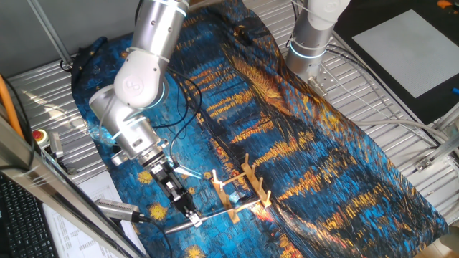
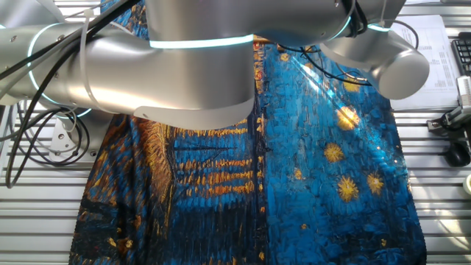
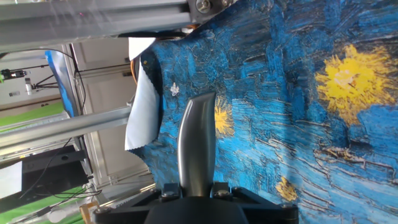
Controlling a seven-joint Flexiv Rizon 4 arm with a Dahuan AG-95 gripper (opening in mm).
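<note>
My gripper [image 1: 195, 219] is low over the painted cloth, shut on a shiny metal utensil. The utensil's smooth curved handle [image 3: 197, 140] stands out from between the fingers in the wrist view. In exterior view 1 its handle end [image 1: 178, 228] points lower left, and the thin far part reaches toward the wooden rack [image 1: 252, 185]. Whether that part touches the rack or only passes across its near end, I cannot tell. A small light-blue thing [image 1: 234, 196] shows within the rack. In exterior view 2 the arm hides both rack and gripper.
A patterned blue and orange cloth [image 1: 301, 172] covers the table, mostly clear right of the rack. My arm's base [image 1: 310, 46] stands at the back. A metal frame post [image 1: 54, 168], a grey box [image 1: 117, 210] with a cable, and a laptop keyboard [image 1: 21, 222] are at left.
</note>
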